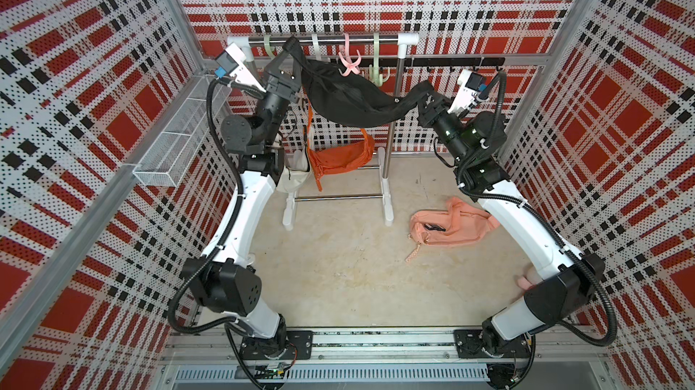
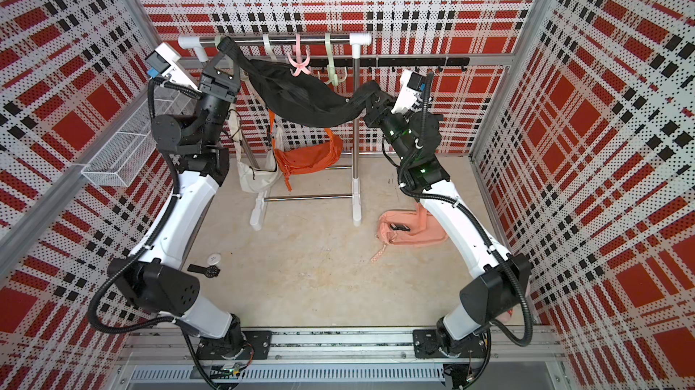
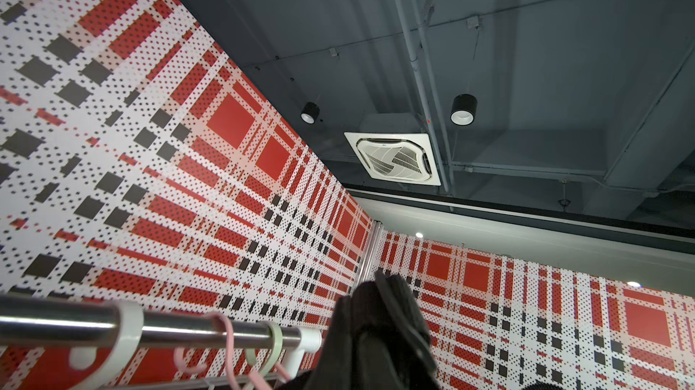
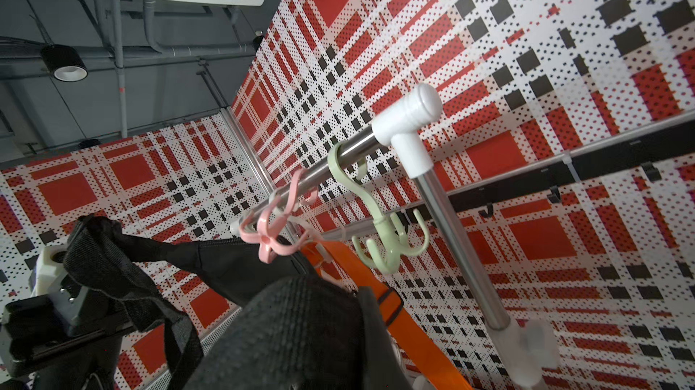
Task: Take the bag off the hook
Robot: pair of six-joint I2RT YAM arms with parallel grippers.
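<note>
The black bag (image 1: 354, 97) hangs stretched between my two raised grippers, sagging in the middle. At its left end my left gripper (image 1: 291, 57) is shut on the strap, which rises above the fingers; the right wrist view shows the strap (image 4: 108, 267) looped there. The bag's right end is bunched in my right gripper (image 1: 425, 102), shut on it. The pink hook (image 1: 349, 64) hangs on the rail in front of the bag's upper edge, overlapping it from above. In the right wrist view the bag passes behind the pink hook (image 4: 269, 227); whether they touch cannot be told.
The rail (image 2: 275, 39) also carries pale green hooks (image 4: 383, 238). Below hang an orange bag (image 1: 344, 157) and a white bag (image 2: 253, 173). A salmon bag (image 1: 452, 225) lies on the floor at right. A wire basket (image 1: 173, 144) is fixed on the left wall. The middle floor is clear.
</note>
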